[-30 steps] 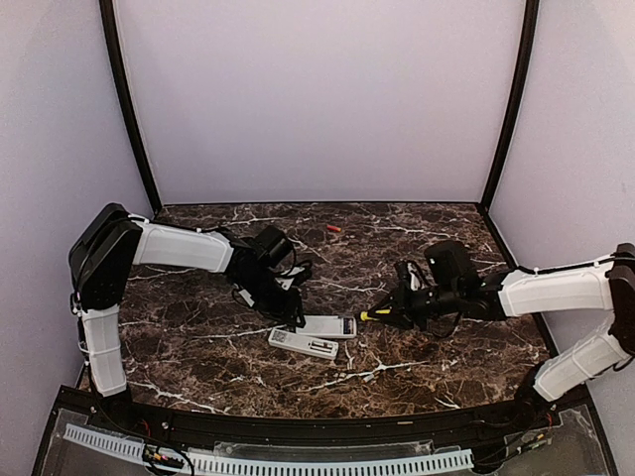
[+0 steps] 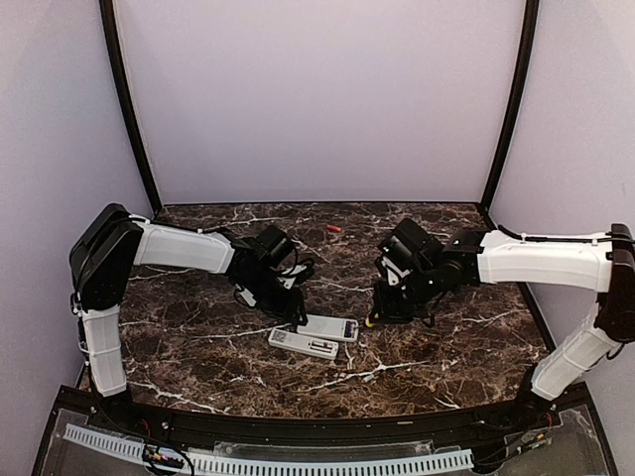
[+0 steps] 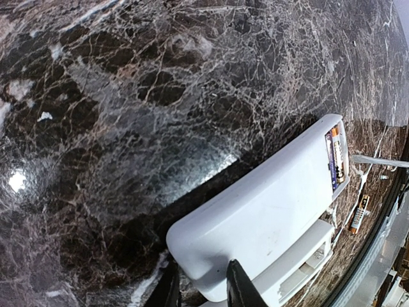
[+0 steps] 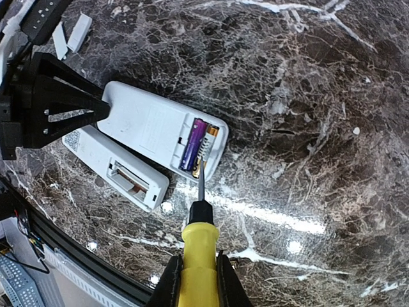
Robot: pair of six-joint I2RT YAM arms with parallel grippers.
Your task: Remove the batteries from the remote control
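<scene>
A white remote control [image 4: 145, 119] lies with its open compartment towards the right, a purple battery [image 4: 193, 144] and an orange-ended battery [image 4: 208, 142] side by side in it. My left gripper [image 2: 301, 315] is shut on the end opposite the compartment; its dark fingers [image 4: 89, 110] show in the right wrist view. Between the fingers of my right gripper is a screwdriver [image 4: 199, 246] with a yellow handle. Its thin metal tip appears over the compartment's end by the orange-ended battery; whether it touches cannot be told.
Alongside lies a second white remote [image 4: 115, 167] with an open compartment. A loose battery [image 3: 360, 213] rests on the marble table near its front edge. Two small white pieces [image 4: 78, 32] lie behind the left fingers. A red object [image 2: 333, 228] is far back. The table's right side is clear.
The screwdriver is now held more steeply. The left arm has stayed; the held remote sits marginally further right.
</scene>
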